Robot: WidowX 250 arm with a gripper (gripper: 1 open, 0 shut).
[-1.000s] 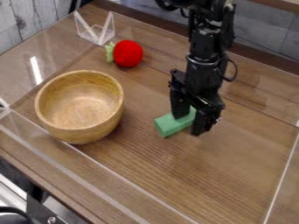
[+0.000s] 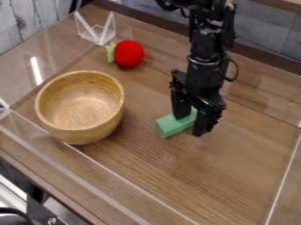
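The black arm comes down from the top centre, its gripper (image 2: 195, 114) low over a green block (image 2: 172, 126) that lies on the wooden table (image 2: 235, 176). The block's right part is hidden behind the fingers. I cannot tell whether the gripper is open or shut, or whether it holds the block.
A yellow wooden bowl (image 2: 80, 97) stands to the left. A red tomato-like object (image 2: 127, 54) with a green piece beside it lies at the back left, near a clear plastic stand. The front and right of the table are clear.
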